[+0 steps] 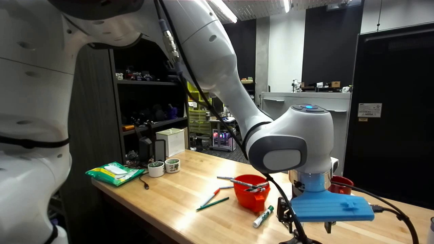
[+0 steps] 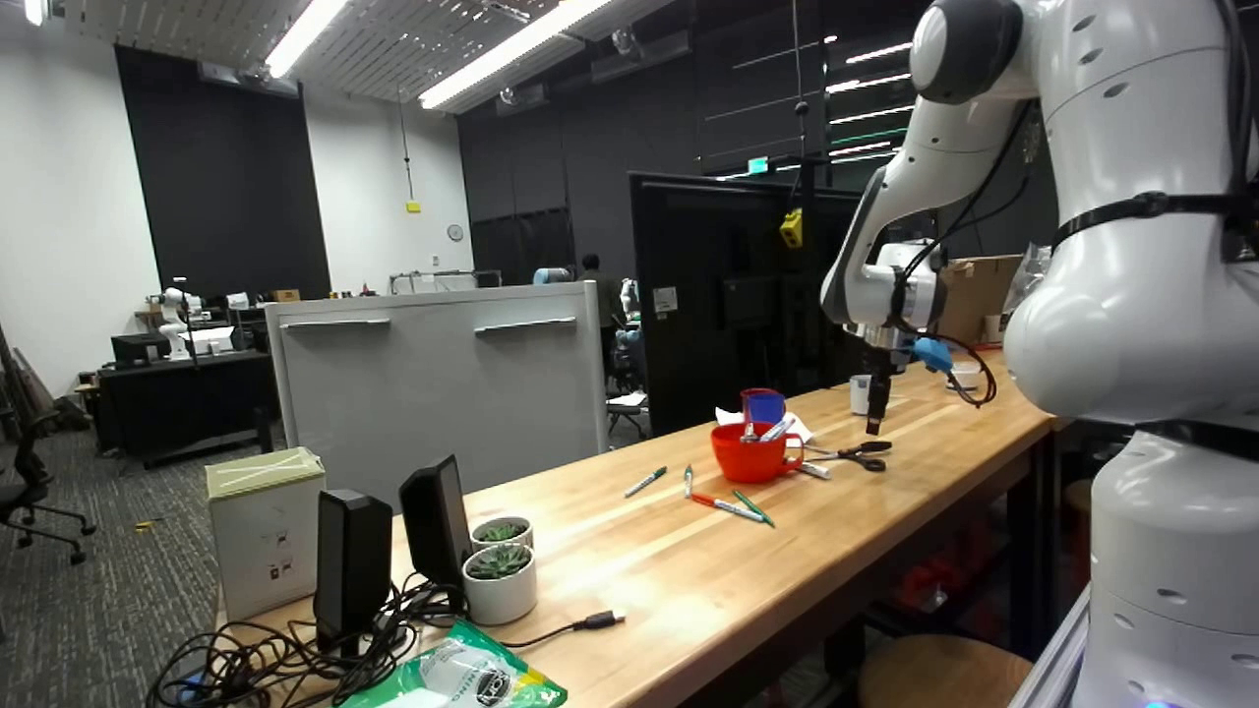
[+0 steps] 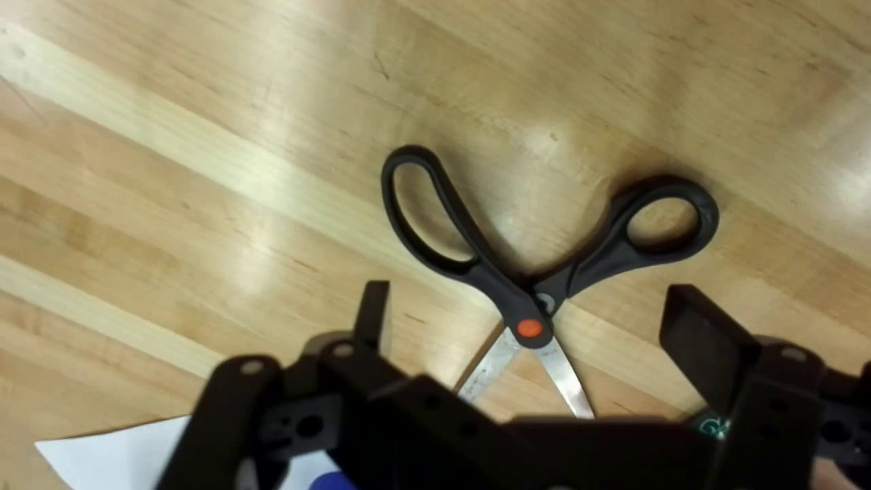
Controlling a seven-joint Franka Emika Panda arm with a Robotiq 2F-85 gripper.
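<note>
Black-handled scissors with an orange pivot dot lie spread apart on the wooden table, their handle loops toward the top of the wrist view. The blade tips are hidden behind my gripper's body. My gripper is open, its fingers wide apart on either side of the scissors' pivot, with nothing gripped. In exterior view 2 the gripper points down over the table beside the scissors; whether it touches them cannot be told. Exterior view 1 shows the gripper only partly, beneath the blue mount.
A red mug full of markers stands near the scissors. Several loose pens and a green-capped marker lie around it. White paper and a darker red mug are close by. Bare table extends past the scissors' handles.
</note>
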